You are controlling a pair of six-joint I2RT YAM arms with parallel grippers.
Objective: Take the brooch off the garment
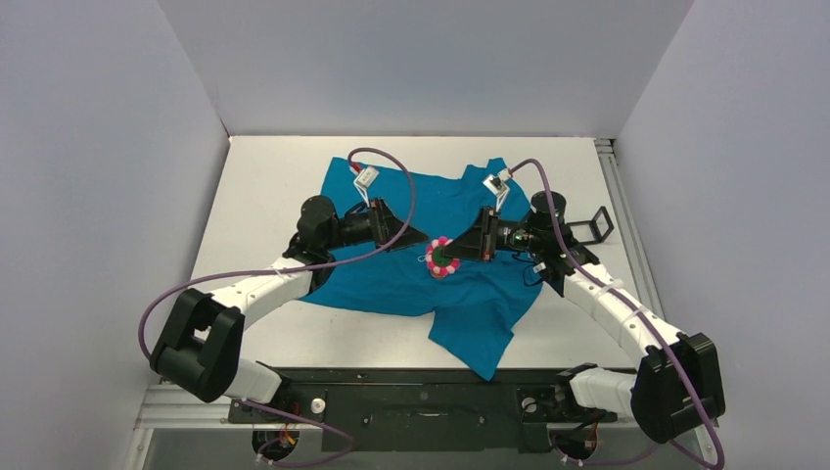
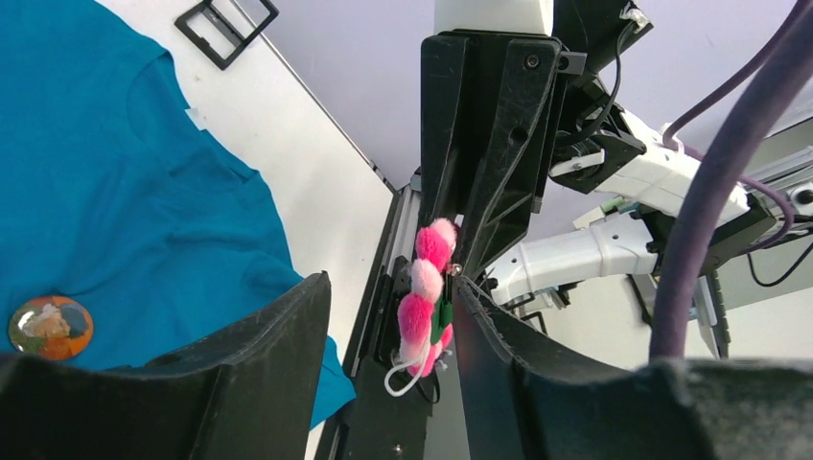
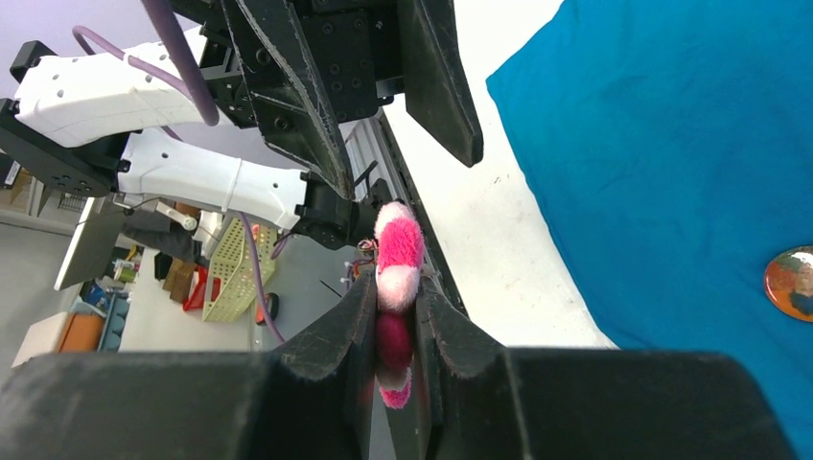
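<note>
A blue garment lies spread on the white table, one sleeve toward the front. A round brooch with a coloured picture rests on the cloth; the right wrist view shows the same brooch at its right edge. My right gripper is shut on a pink and white fuzzy ring with a green middle, held above the cloth. Facing it from the left, my left gripper stands open, with a gap between its fingertips and the ring in the top view.
A small black frame sits at the table's right side. Bare white table shows on the left. Purple cables loop over both arms. Grey walls close in the sides and back.
</note>
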